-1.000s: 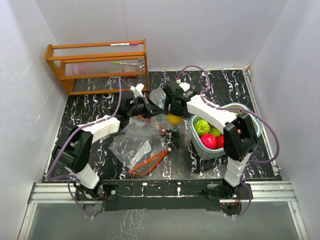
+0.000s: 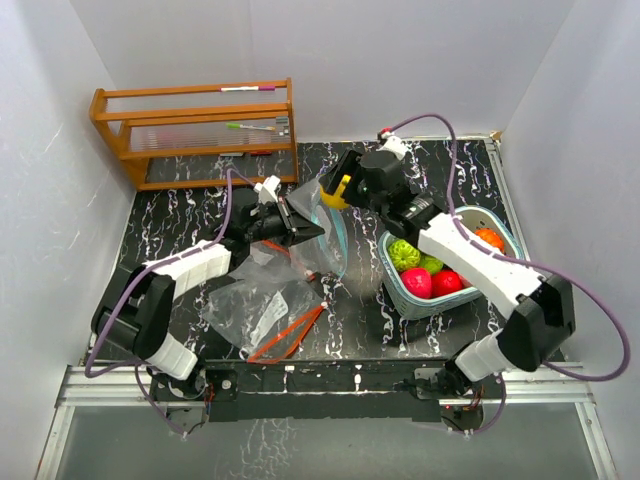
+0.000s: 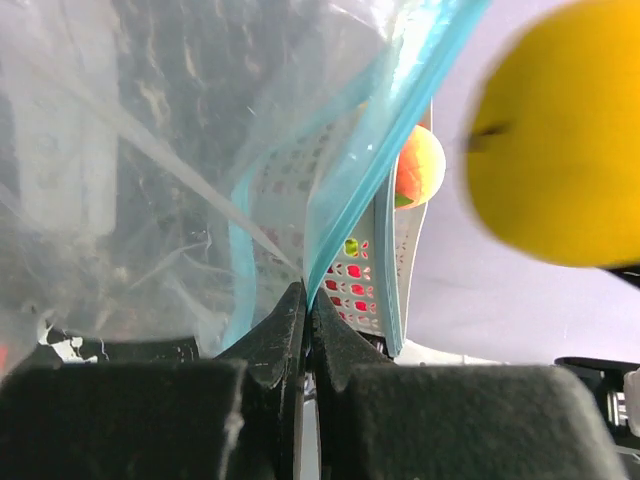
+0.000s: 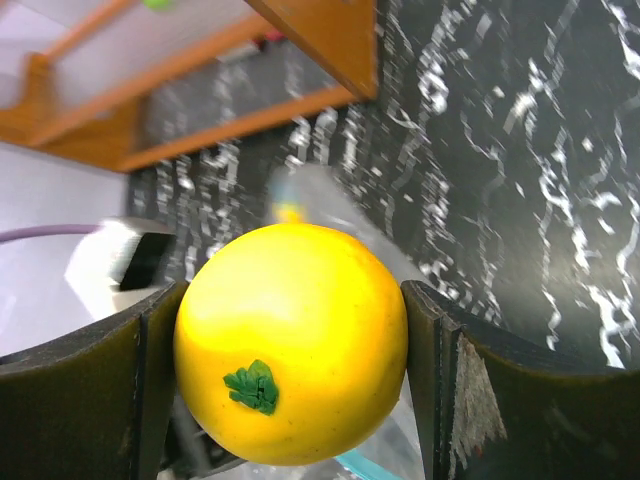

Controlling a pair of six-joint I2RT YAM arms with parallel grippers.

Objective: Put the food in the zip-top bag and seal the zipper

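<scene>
My right gripper (image 2: pixel 345 170) holds a yellow bell pepper between its fingers, just above and beside the zip bag (image 2: pixel 320 240); the pepper fills the upper right of the left wrist view, blurred. My left gripper is shut at the blue zipper edge (image 3: pixel 350 190) of the clear bag, which hangs up from it toward the pepper. More clear plastic with orange zippers (image 2: pixel 285 335) lies on the table below.
A basket (image 2: pixel 420 310) of produce, with green, red and orange pieces, stands at the right. A wooden rack (image 2: pixel 200 112) stands at the back left. The marble-patterned table is bare between bag and front edge on the right.
My right gripper has risen and moved toward the back with the yellow pepper, its arm swinging outward to the right. The left gripper has shifted slightly, and the bag's top now stands higher.
</scene>
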